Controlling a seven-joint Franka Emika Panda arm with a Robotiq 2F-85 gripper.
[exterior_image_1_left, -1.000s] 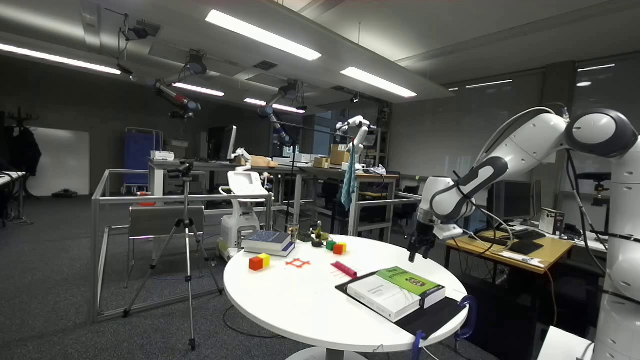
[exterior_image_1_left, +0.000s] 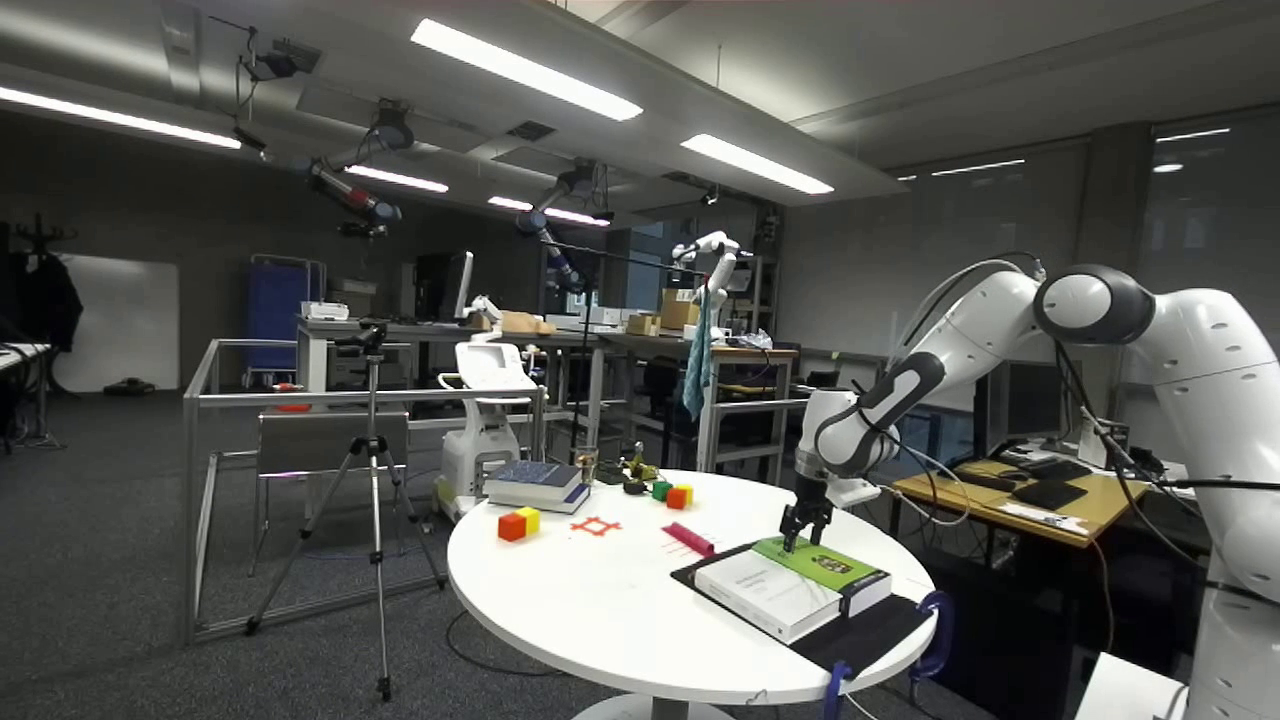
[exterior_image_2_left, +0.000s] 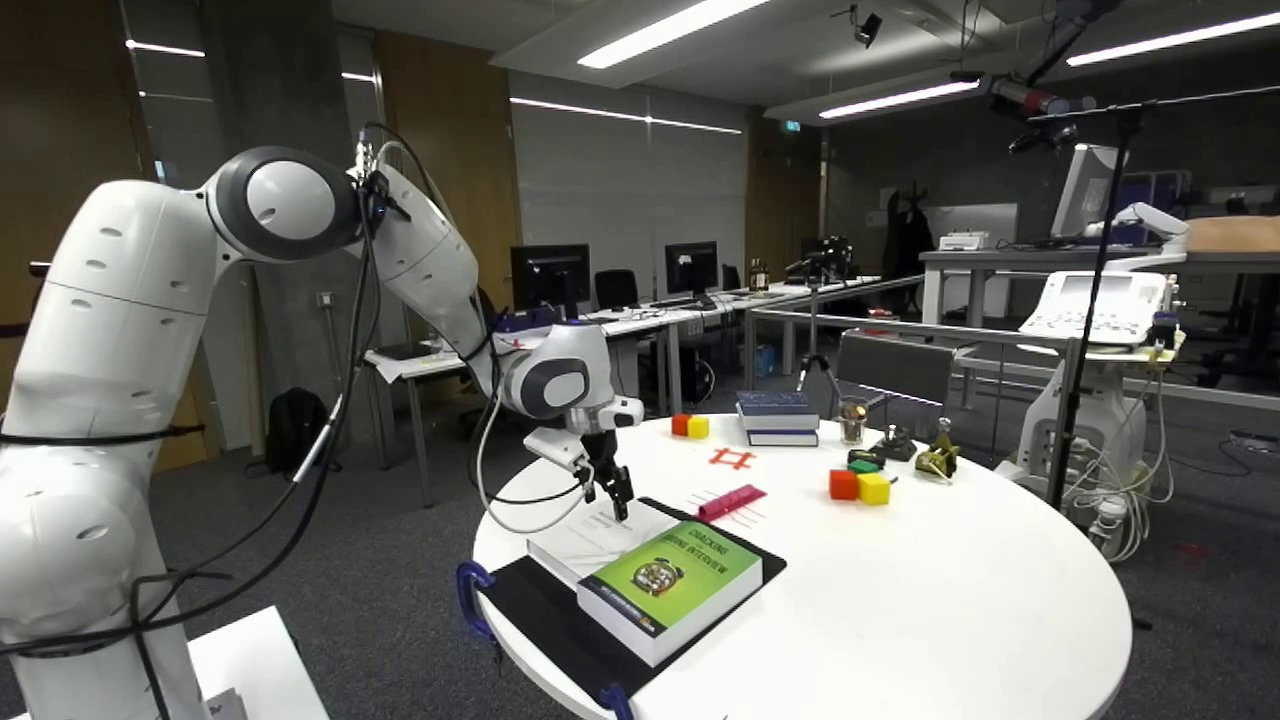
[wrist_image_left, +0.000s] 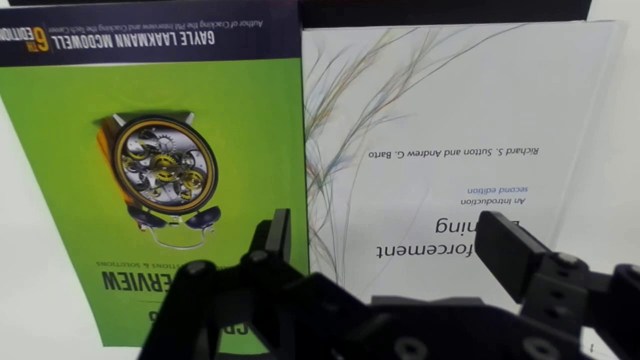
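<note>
Two thick books lie side by side on a black mat (exterior_image_1_left: 878, 636) on the round white table. One is green (exterior_image_2_left: 684, 574) with a clock on its cover; the other is white (exterior_image_1_left: 768, 590) with fine coloured lines. My gripper is open, with nothing held between its fingers. In the wrist view its left finger (wrist_image_left: 279, 237) is over the green cover and its right finger (wrist_image_left: 510, 252) over the white one, with the seam between them. From outside, the gripper (exterior_image_1_left: 806, 526) appears low at the books' inner end; whether it touches them I cannot tell.
A pink roll (exterior_image_1_left: 689, 539) lies just beyond the mat. Farther off are coloured cubes (exterior_image_2_left: 859, 486), a red hash-shaped piece (exterior_image_2_left: 731, 458) and stacked blue books (exterior_image_2_left: 777, 418). Blue clamps (exterior_image_1_left: 939, 636) grip the table edge. Much of the white tabletop (exterior_image_2_left: 936, 588) is bare.
In exterior view 1 the arm has reached forward, and the gripper has moved left and lower, from beyond the books to the green book's far edge. The books look unmoved.
</note>
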